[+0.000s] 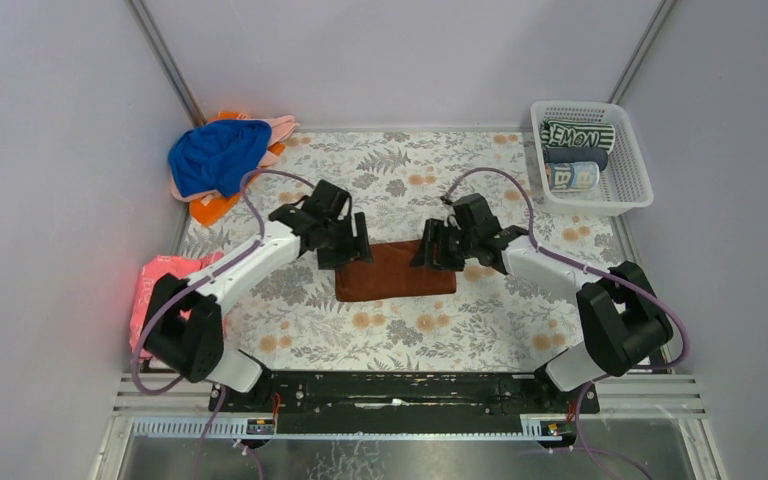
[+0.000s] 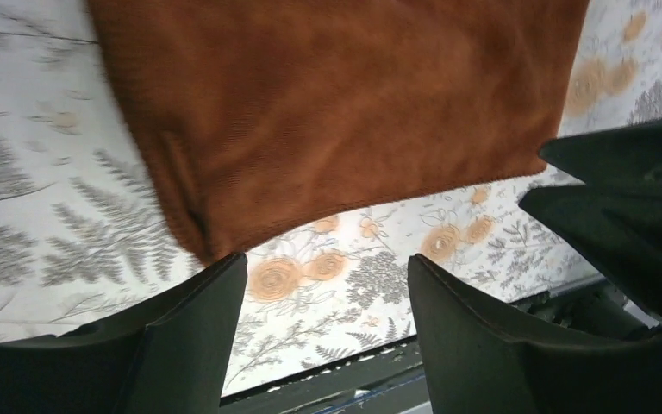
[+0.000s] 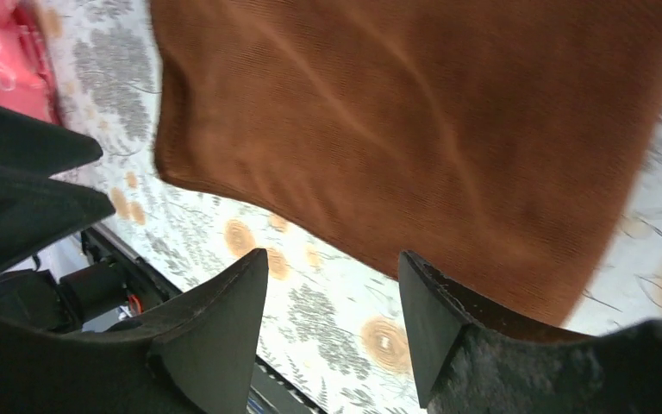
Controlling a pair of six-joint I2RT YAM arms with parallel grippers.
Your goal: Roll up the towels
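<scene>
A brown towel (image 1: 395, 284), folded to a rectangle, lies flat on the floral cloth in the middle. My left gripper (image 1: 358, 238) is over its left end, with fingers (image 2: 198, 323) spread apart and nothing between them. That left edge looks layered and slightly raised in the left wrist view, where the towel (image 2: 336, 112) fills the upper part. Above the towel's right part hangs my right gripper (image 1: 428, 245). It is open and empty, its fingers (image 3: 224, 319) wide apart over the towel's front edge (image 3: 345, 246).
A white basket (image 1: 630, 180) at the back right holds several rolled towels (image 1: 577, 136). Blue, orange and pink towels (image 1: 218, 158) are heaped at the back left. A coral towel (image 1: 160, 268) lies by the left arm. The cloth (image 1: 400, 340) in front is clear.
</scene>
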